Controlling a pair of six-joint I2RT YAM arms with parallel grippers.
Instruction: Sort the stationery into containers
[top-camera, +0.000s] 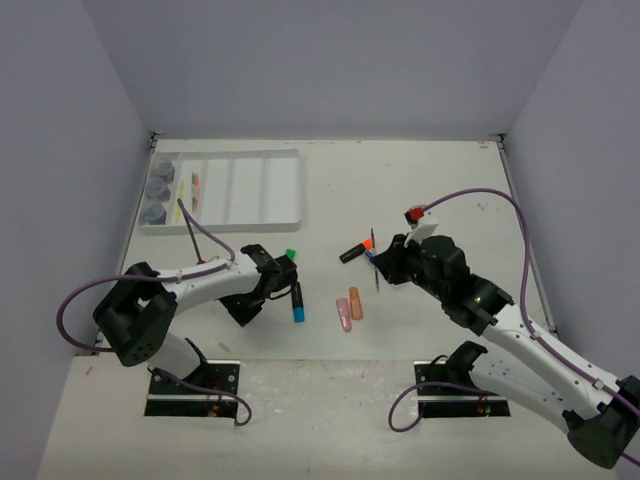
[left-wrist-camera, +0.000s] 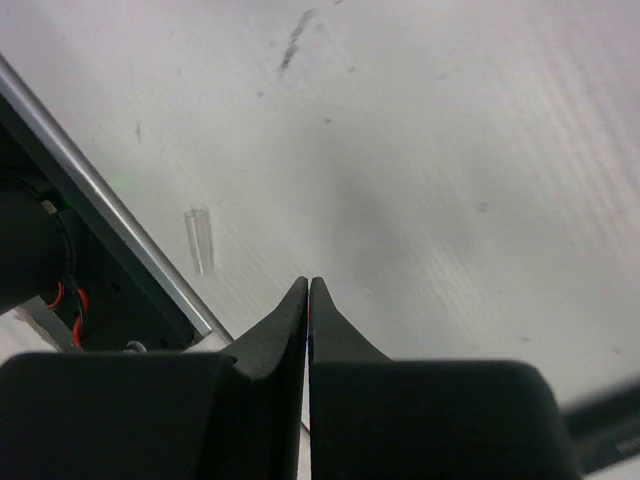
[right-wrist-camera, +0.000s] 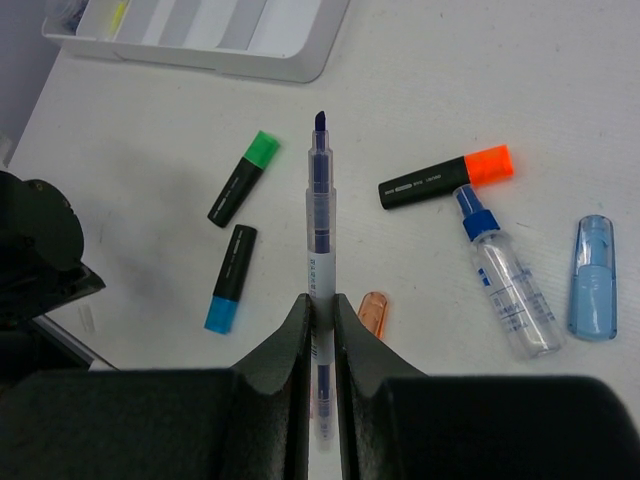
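Flat on the table near its metal front edge lies a small clear pen cap (left-wrist-camera: 199, 242), up and left of my left gripper in the left wrist view. That gripper is shut with nothing between its fingers. My right gripper is shut on a slim pen (right-wrist-camera: 321, 215) with its dark tip bare. Beneath it on the table lie a green-capped marker (right-wrist-camera: 243, 180), a blue-capped marker (right-wrist-camera: 231, 278), an orange-capped marker (right-wrist-camera: 446, 177), a spray bottle (right-wrist-camera: 507, 280) and a light blue stationery piece (right-wrist-camera: 593, 280). The left arm partly hides the green-capped marker in the top view.
A white divided tray (top-camera: 232, 226) with cups on its left and some pens inside stands at the back left. Pink (top-camera: 344, 314) and orange (top-camera: 356, 302) pieces lie near the front middle. The back right of the table is clear.
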